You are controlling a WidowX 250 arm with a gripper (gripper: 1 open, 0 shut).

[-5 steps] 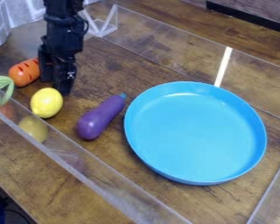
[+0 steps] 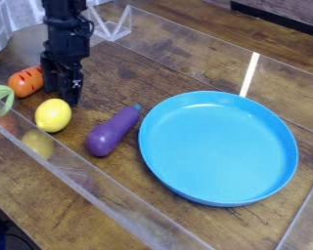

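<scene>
My black gripper [image 2: 62,88] hangs low at the upper left, between an orange carrot-like toy [image 2: 26,81] with its green top and the dark wooden floor beside it. Its fingers are dark and hard to make out; they sit close behind a yellow lemon-like toy [image 2: 54,114], with nothing clearly held. A purple eggplant [image 2: 112,131] lies right of the lemon, and a large blue plate [image 2: 218,146] fills the right side.
A clear plastic wall [image 2: 113,200] runs diagonally across the lower left. The wooden surface [image 2: 172,49] behind the plate and eggplant is bare apart from a white strip.
My gripper has shifted very slightly toward the left beside the orange toy. The other objects look unmoved.
</scene>
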